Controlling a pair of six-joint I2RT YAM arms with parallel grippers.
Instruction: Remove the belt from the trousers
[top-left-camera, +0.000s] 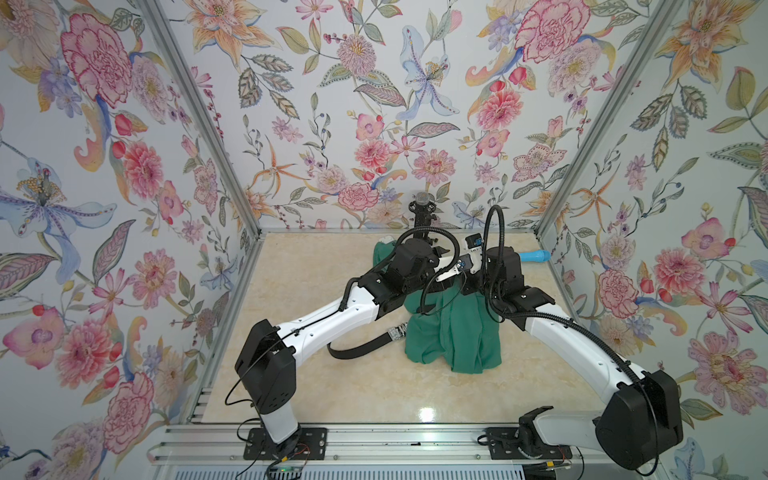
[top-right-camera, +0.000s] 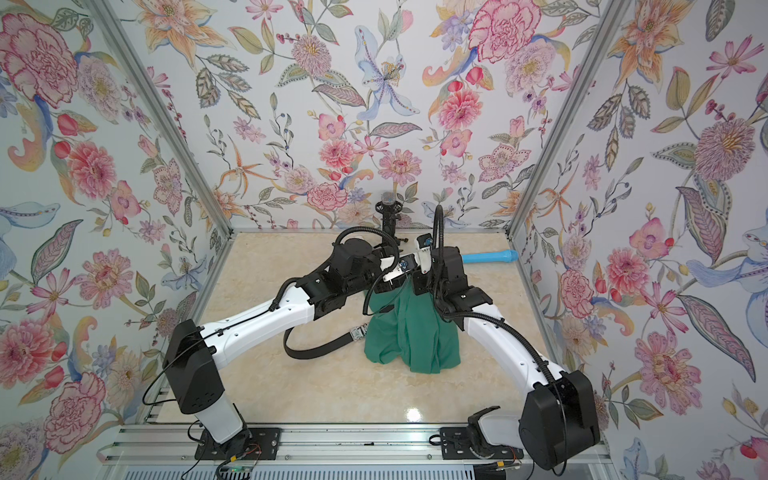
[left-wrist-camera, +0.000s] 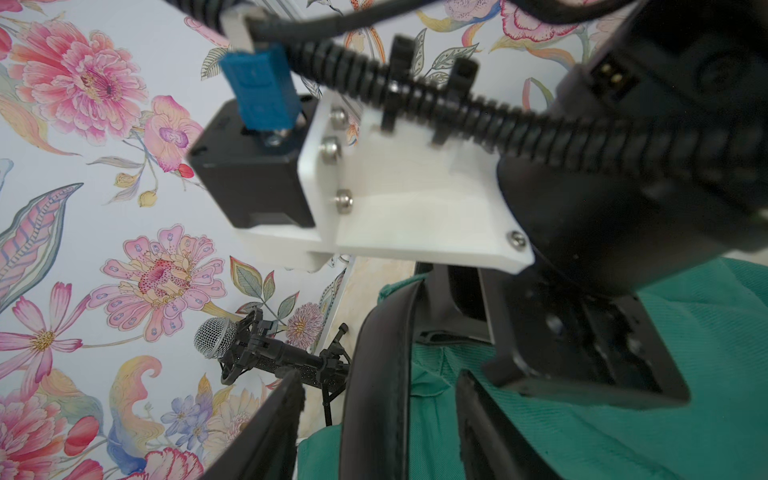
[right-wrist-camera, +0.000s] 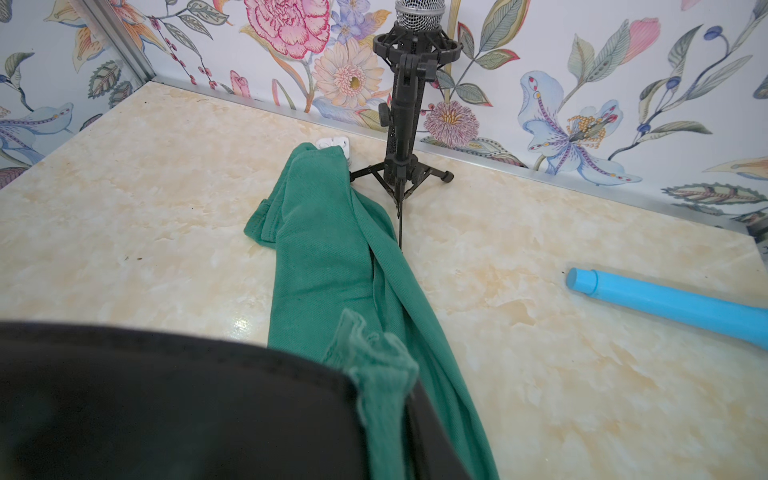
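Green trousers (top-left-camera: 453, 336) lie bunched mid-table. The black belt (left-wrist-camera: 376, 392) rises between the two spread fingers of my left gripper, which is open around it. Its buckle end (top-left-camera: 397, 331) lies on the table left of the cloth. In the right wrist view, a wide black band with a stitched edge, apparently the belt (right-wrist-camera: 176, 400), runs up to a narrow green loop of cloth (right-wrist-camera: 380, 376). My right gripper (top-left-camera: 465, 281) is close beside the left and appears shut on the trousers; its fingertips are hard to make out.
A microphone on a small tripod (right-wrist-camera: 404, 120) stands at the back. Some blue tube (right-wrist-camera: 672, 305) lies at the back right. Both wrists crowd close together over the cloth. Bare table (top-left-camera: 296, 280) stretches to the left and in front.
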